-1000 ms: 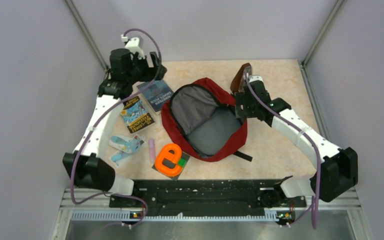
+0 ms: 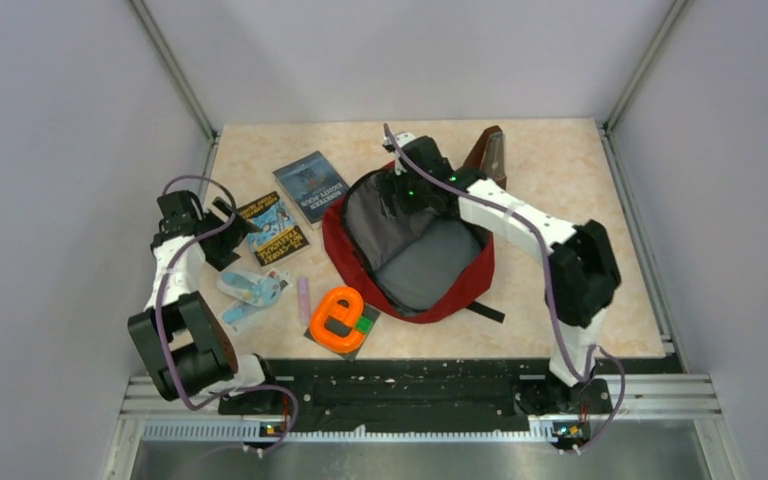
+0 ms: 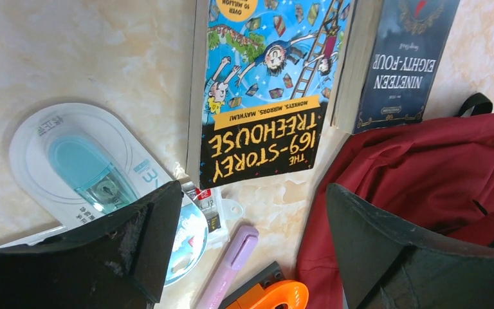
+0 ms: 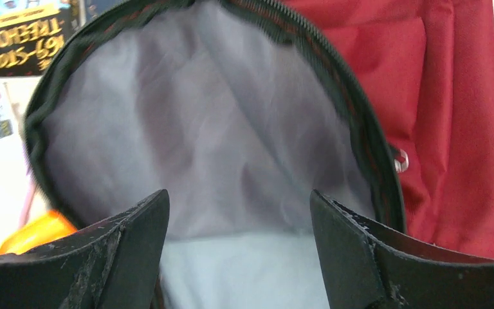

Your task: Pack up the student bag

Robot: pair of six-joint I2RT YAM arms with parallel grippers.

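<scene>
The red bag (image 2: pixel 468 284) lies unzipped at mid-table, its grey inside bare where it shows. My right gripper (image 2: pixel 390 194) is open above the bag's upper opening, with only grey lining (image 4: pixel 231 148) between its fingers in the right wrist view. At the left, my open left gripper (image 2: pixel 232 233) hangs beside the Treehouse book (image 2: pixel 278 232); nothing is between its fingers. The Nineteen Eighty-Four book (image 2: pixel 311 186) lies behind that one. Nearer the front are blue packaged items (image 2: pixel 252 288), a purple pen (image 2: pixel 304 300) and an orange e-shaped case (image 2: pixel 336 320) on a dark flat piece.
A brown pouch (image 2: pixel 487 155) stands behind the bag, partly hidden by the right arm. A black strap (image 2: pixel 486 312) sticks out at the bag's front right. The right side of the table (image 2: pixel 600 290) is free.
My left gripper has come from the back, above the books, toward the front left. The right gripper has swung left from the bag's right edge to over its opening. The objects are unmoved.
</scene>
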